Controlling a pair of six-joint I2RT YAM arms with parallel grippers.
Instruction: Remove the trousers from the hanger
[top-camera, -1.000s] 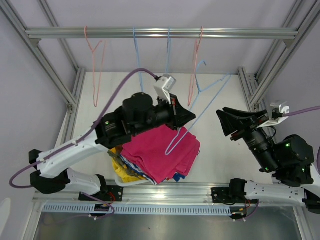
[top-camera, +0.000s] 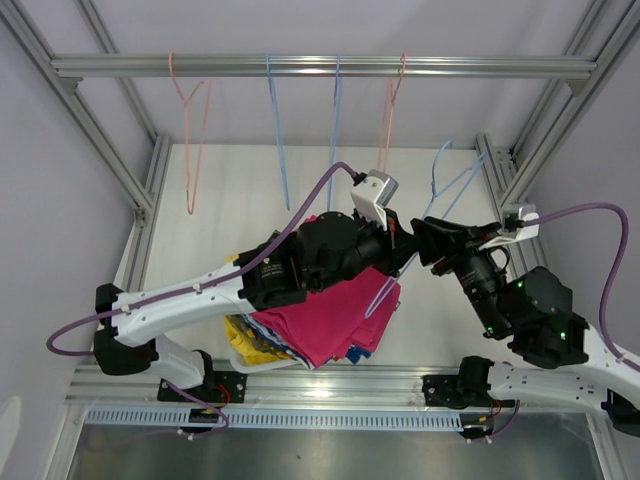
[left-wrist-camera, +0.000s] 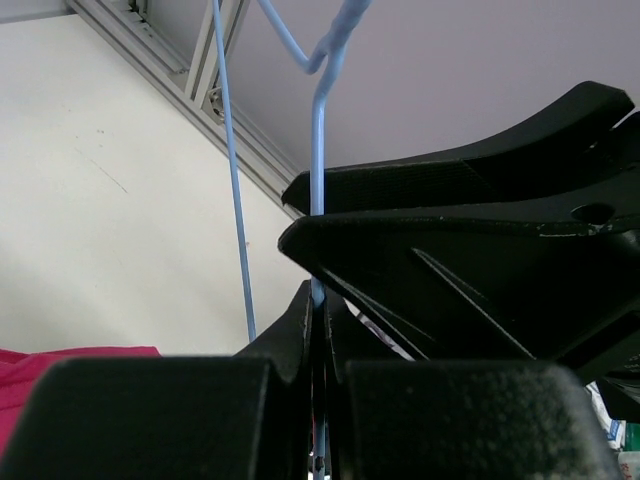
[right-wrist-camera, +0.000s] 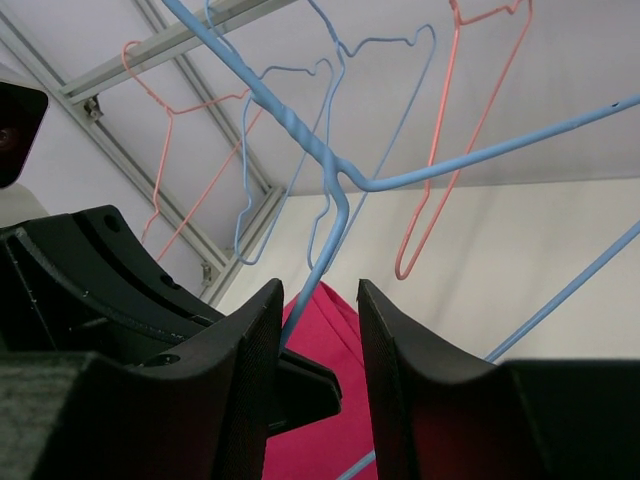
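A blue wire hanger (top-camera: 452, 195) is held upright between the two arms, bare of clothing. My left gripper is shut on its wire, which runs down between the fingertips. My right gripper stands open right beside the left one, the hanger's neck passing by its fingers in the right wrist view; its black fingers also cross behind and beside the wire in the left wrist view. Pink fabric (top-camera: 335, 315) lies piled in the white bin below; whether it is trousers I cannot tell.
A metal rail (top-camera: 320, 66) across the top carries several pink and blue hangers (top-camera: 195, 140), all empty. Yellow and blue cloth lies in the bin. The white board (top-camera: 450, 300) is clear at the right.
Over the last second my left gripper carried the hanger rightward, and my right gripper moved left until the two nearly meet.
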